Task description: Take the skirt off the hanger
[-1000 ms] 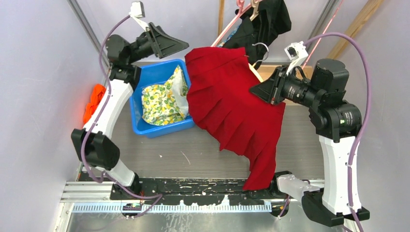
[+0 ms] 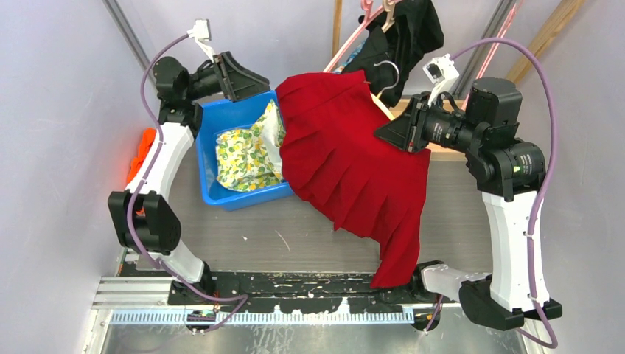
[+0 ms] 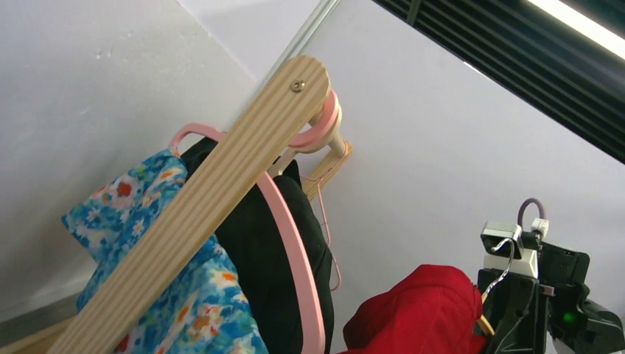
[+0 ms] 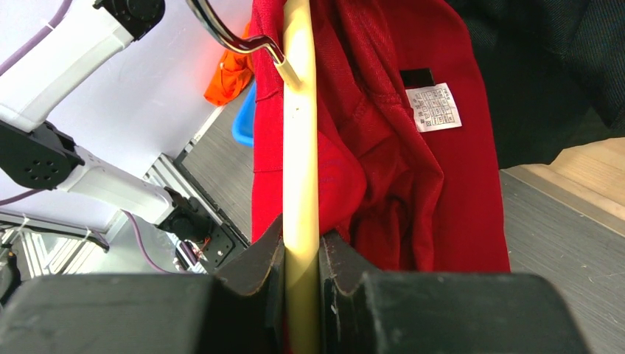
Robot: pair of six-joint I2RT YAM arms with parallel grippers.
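Observation:
The red pleated skirt (image 2: pixel 346 169) hangs on a yellow hanger with a metal hook, its hem trailing over the floor. My right gripper (image 2: pixel 387 133) is at the upper right of the skirt; in the right wrist view its fingers close round the hanger bar (image 4: pixel 301 169), with red fabric and a white label (image 4: pixel 433 109) alongside. My left gripper (image 2: pixel 262 88) stands open and empty, left of the skirt and above the blue bin. In the left wrist view the skirt (image 3: pixel 413 317) shows low at right.
The blue bin (image 2: pixel 214 188) holds yellow floral cloth. The wooden rack (image 3: pixel 191 221) carries blue floral and dark garments on pink hangers. An orange cloth (image 2: pixel 140 162) lies by the left wall. The near floor is mostly bare.
My left gripper has moved down and back leftward from the skirt. My right gripper and the skirt have shifted slightly left.

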